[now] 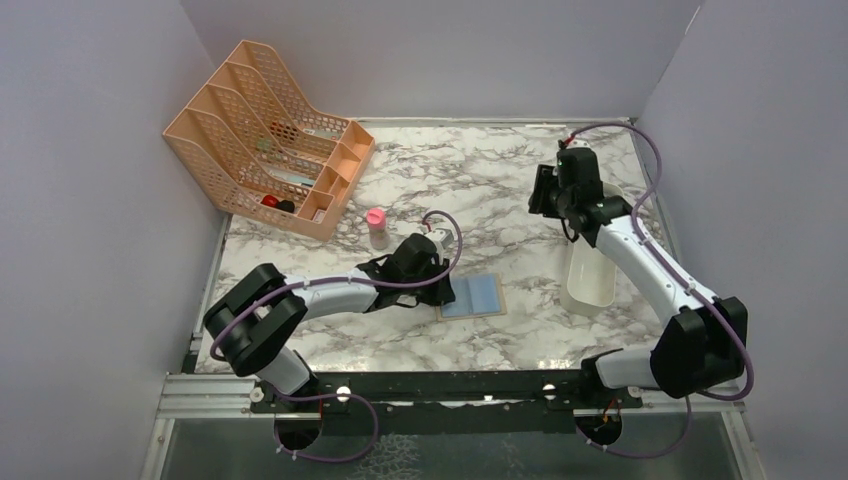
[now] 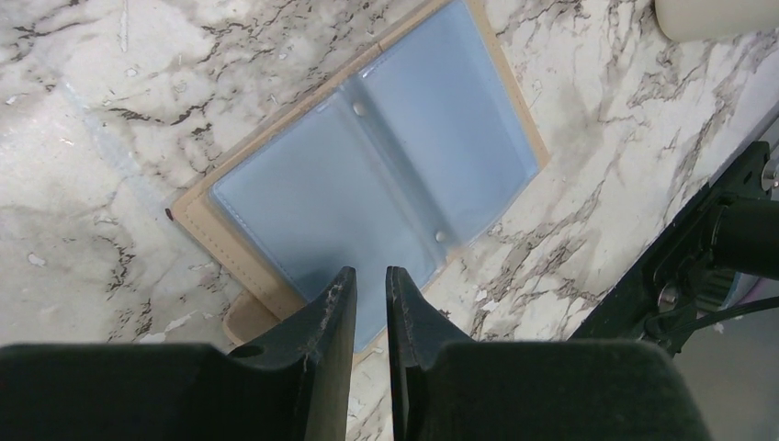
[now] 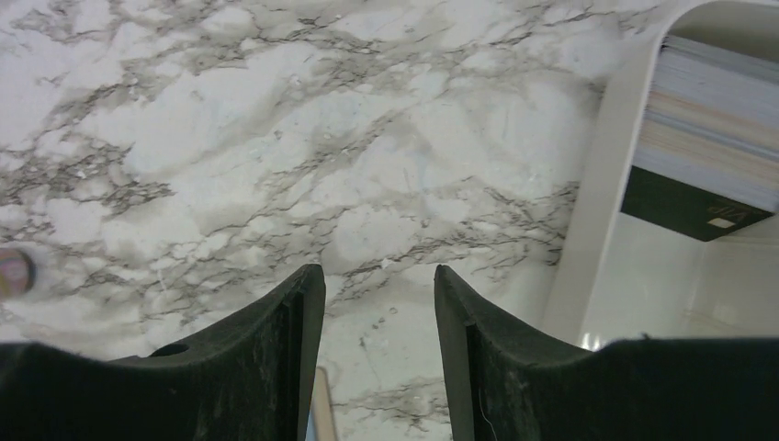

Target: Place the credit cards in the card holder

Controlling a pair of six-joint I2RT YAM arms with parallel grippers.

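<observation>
The card holder [image 1: 475,297] lies open and flat on the marble table, with two clear bluish pockets inside a beige border. In the left wrist view, the holder [image 2: 326,188] shows its fold running between the pockets. My left gripper is over one corner of it, shut, its fingers close together and no card showing between them. Away to the right and further back, my right gripper hangs open and empty above bare table, beside the white bin. A stack of cards [image 3: 712,124] stands inside that bin, with a black card [image 3: 687,204] at its front.
The white bin [image 1: 590,283] is at the right, partly hidden under my right arm. An orange organiser [image 1: 345,200] fills the back left. A pink-capped bottle [image 1: 377,222] stands between it and my left arm. The back middle of the table is clear.
</observation>
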